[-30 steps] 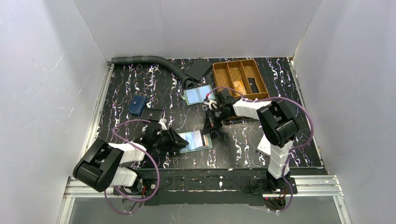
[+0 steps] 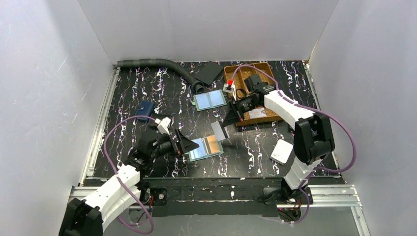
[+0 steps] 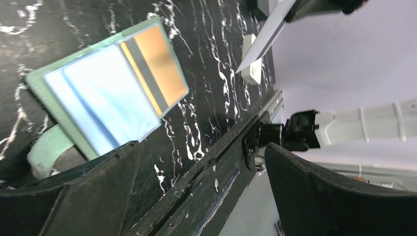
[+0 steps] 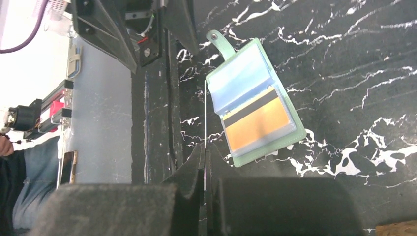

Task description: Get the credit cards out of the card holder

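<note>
The open green card holder (image 2: pixel 199 151) lies on the table, with clear sleeves and an orange card (image 3: pixel 157 64) with a dark stripe in one pocket. My right gripper (image 2: pixel 226 123) is raised above and right of it, shut on a grey card (image 2: pixel 220 131), which shows edge-on as a thin line in the right wrist view. My left gripper (image 2: pixel 183 143) hangs open over the holder's left side, nothing between its fingers.
A second open holder (image 2: pixel 209 100) lies behind. A navy wallet (image 2: pixel 144 110) and a dark one are at left, a wooden tray (image 2: pixel 260 71) at back right, a white object (image 2: pixel 282 151) at front right.
My right gripper has lifted the grey card up and to the right, off the holder, uncovering the orange card. My left gripper has risen from the holder.
</note>
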